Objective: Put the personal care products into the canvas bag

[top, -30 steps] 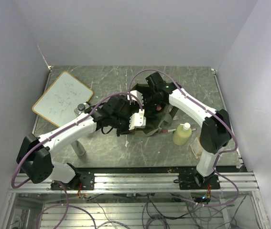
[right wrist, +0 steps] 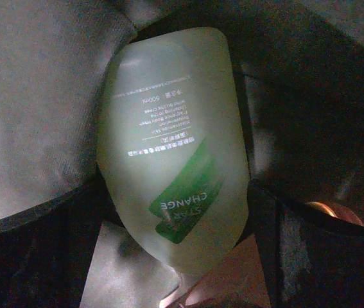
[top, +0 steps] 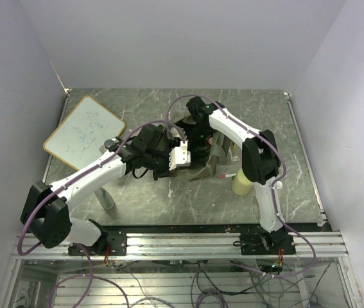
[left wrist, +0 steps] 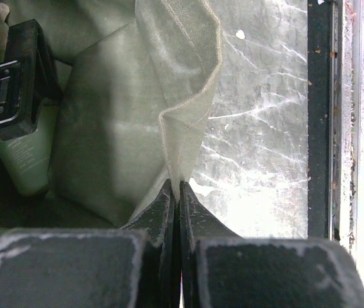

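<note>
The olive canvas bag (top: 204,168) (left wrist: 92,147) is open in the middle of the table. My left gripper (top: 169,168) is shut on its rim, the hemmed fabric running up from between the fingers. My right gripper (top: 198,128) is down inside the bag, open around a pale green 500ml body wash bottle (right wrist: 172,109) lying in it; whether the fingers touch it, I cannot tell. A reddish round item (right wrist: 339,212) lies beside that bottle.
A yellow pump bottle (top: 242,184) stands right of the bag. A whiteboard (top: 82,131) lies back left, with bottles (top: 104,199) on the left side. A red-capped tube (top: 226,176) lies near the bag. The front centre is clear.
My right arm has shifted left and toward the back, its elbow drawing inward over the yellow bottle. The bag's right side has shifted slightly. The left arm has barely moved.
</note>
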